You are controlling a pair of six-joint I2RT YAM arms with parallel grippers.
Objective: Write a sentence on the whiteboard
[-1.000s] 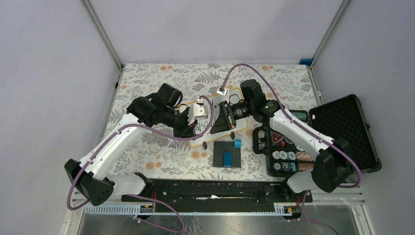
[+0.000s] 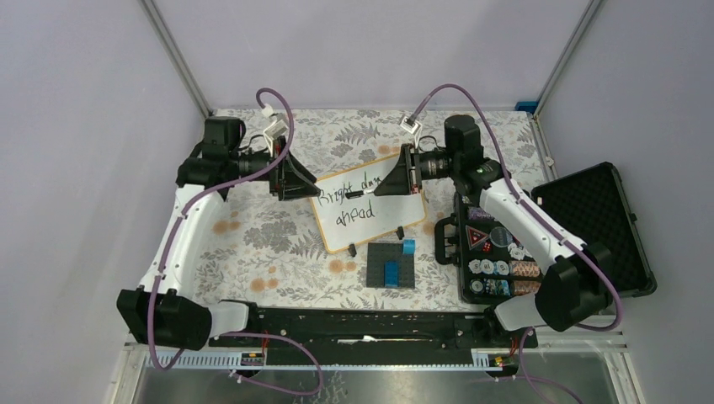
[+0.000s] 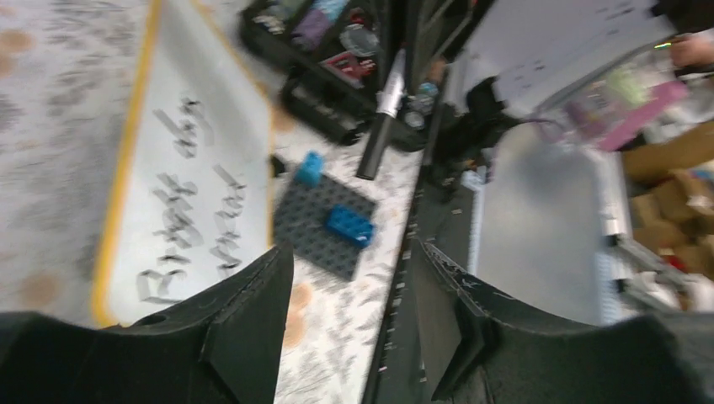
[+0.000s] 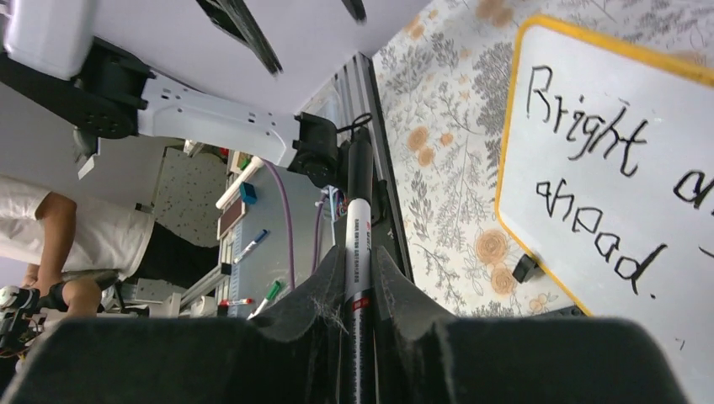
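The white whiteboard (image 2: 377, 225) with a yellow rim lies in the middle of the table. On it, black handwriting reads "Bright", a partly covered word starting like "da", and "ahead." below. My right gripper (image 2: 376, 193) is above the upper line, shut on a white marker (image 4: 359, 244). The marker's black end (image 2: 354, 194) points left, and it cannot be told whether this is a cap. At the board's left edge is my left gripper (image 2: 317, 185), open and empty; in its wrist view, clear space separates the two fingers (image 3: 268, 290).
A dark grey plate (image 2: 379, 273) with a blue block (image 2: 391, 272) sits just in front of the board. To the right stands an open black case (image 2: 466, 286) of small items, its lid (image 2: 594, 223) folded outward. Left table area (image 2: 244, 269) is free.
My left gripper has swung left and toward the back, off the board. The right one has moved right and back with the marker, so more of the writing shows.
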